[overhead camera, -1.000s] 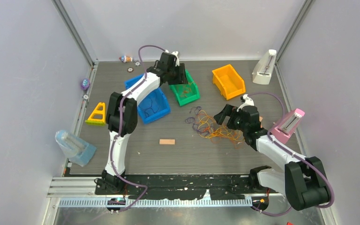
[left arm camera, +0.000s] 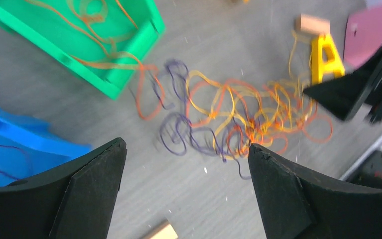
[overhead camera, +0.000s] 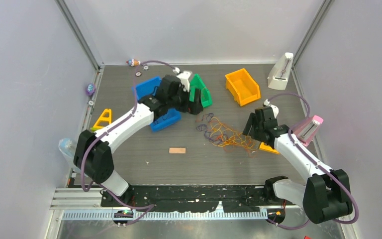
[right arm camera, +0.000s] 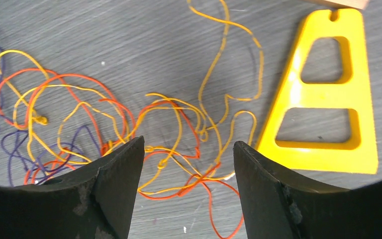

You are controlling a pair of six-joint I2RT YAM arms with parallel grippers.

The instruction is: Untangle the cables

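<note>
A tangle of orange, red and purple cables (overhead camera: 224, 137) lies on the grey table, yellowish orange strands mostly toward the right, purple toward the left. My left gripper (overhead camera: 195, 102) stands open above and to the upper left of the pile; in its wrist view nothing is between the fingers. My right gripper (overhead camera: 248, 127) hangs over the pile's right end, its fingers apart with cables seen below and between them. Orange cables lie in the green bin (overhead camera: 204, 92), some trailing over its edge in the left wrist view; dark cable lies in the blue bin (overhead camera: 166, 119).
An orange bin (overhead camera: 242, 87) stands at the back. A yellow plastic piece (right arm camera: 318, 92) borders the pile's right, near a pink device (overhead camera: 309, 129). A wooden block (overhead camera: 177, 150) lies on clear table front-centre.
My left arm has swung up and frontward from over the green bin toward the pile. My right gripper has shifted rightward.
</note>
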